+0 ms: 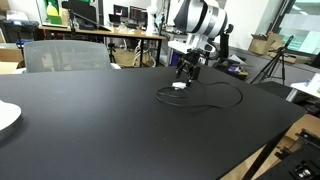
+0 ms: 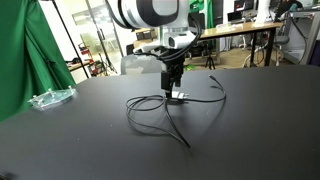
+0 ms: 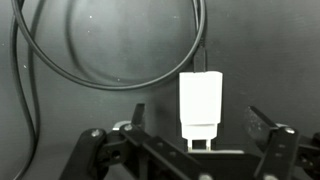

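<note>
A white charger plug (image 3: pixel 201 107) lies flat on the dark table, its two metal prongs toward the bottom of the wrist view. From its far end a black cable (image 3: pixel 140 88) runs off and loops to the left. My gripper is open above the plug, one finger on either side with clear gaps. In exterior view 1 the gripper (image 1: pixel 186 78) is low over the white plug (image 1: pixel 180 86). Exterior view 2 shows the fingers close to the plug (image 2: pixel 177 97), partly covering it.
Loose cable (image 1: pixel 235 92) spreads over the tabletop on both sides of the plug. A white round dish (image 1: pixel 8 115) sits at the table's left edge in exterior view 1. Wide bare table (image 1: pixel 120 125) lies between them. A chair (image 1: pixel 60 57) stands behind the far edge.
</note>
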